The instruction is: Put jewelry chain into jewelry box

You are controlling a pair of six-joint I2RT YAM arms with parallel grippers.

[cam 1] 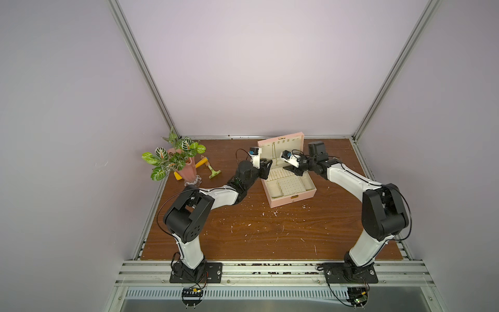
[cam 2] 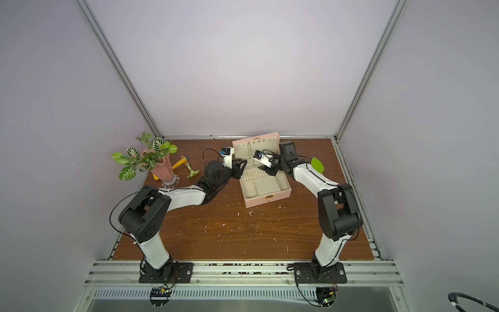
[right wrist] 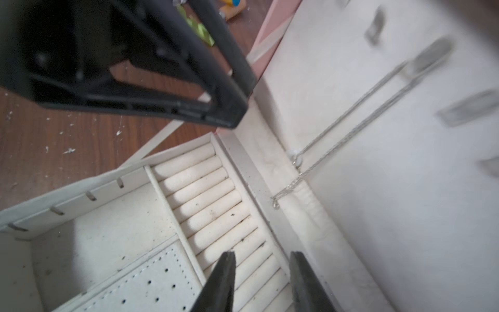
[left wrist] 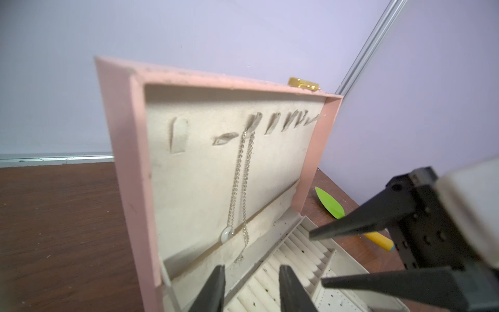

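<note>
The pink jewelry box (cam 1: pixel 293 197) stands open with its lid raised. Inside the lid, the thin silver chain (left wrist: pixel 236 182) hangs from one of the small tabs, its pendant and lower end reaching down to the pocket at the lid's base. My left gripper is at the box's left side facing the lid, fingers parted, nothing between them. Over the ring rolls is my right gripper, also open and empty, apart from the chain. In the left wrist view, the right gripper's fingers (left wrist: pixel 363 221) show spread at the right.
A potted plant (cam 1: pixel 187 169), a yellow tool (cam 1: pixel 201 162) and a green-headed tool (cam 1: pixel 213 172) lie at the left. Behind the right arm is a green leaf-shaped piece (cam 2: pixel 317 165). The table's front (cam 1: pixel 270 239) is clear apart from small scraps.
</note>
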